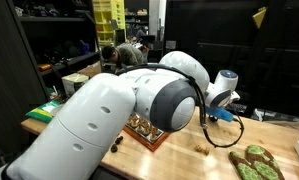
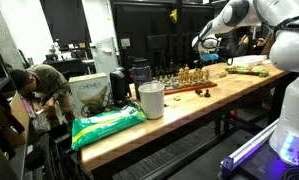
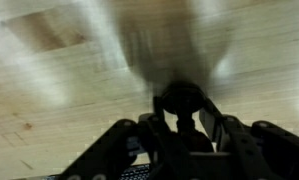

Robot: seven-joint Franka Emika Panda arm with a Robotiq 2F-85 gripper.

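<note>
In the wrist view my gripper is shut on a dark chess piece (image 3: pixel 182 98), whose round top shows between the fingertips. Pale wooden tabletop lies below it, with a soft shadow. The chessboard (image 1: pixel 141 130), bearing several pieces, is partly covered by my arm in exterior view 1. My gripper is in view at the right end of the arm there. From the other side, exterior view 2 has the arm reaching over the far end of the table, too small to make out the fingers.
Dark pieces (image 1: pixel 116 144) lie off the board at the near left, and a light piece (image 1: pixel 202 150) to its right. A green-and-brown mat (image 1: pixel 255 164) occupies the right. A white cup (image 2: pixel 151 100) and a green packet (image 2: pixel 107 125) stand at the table's other end.
</note>
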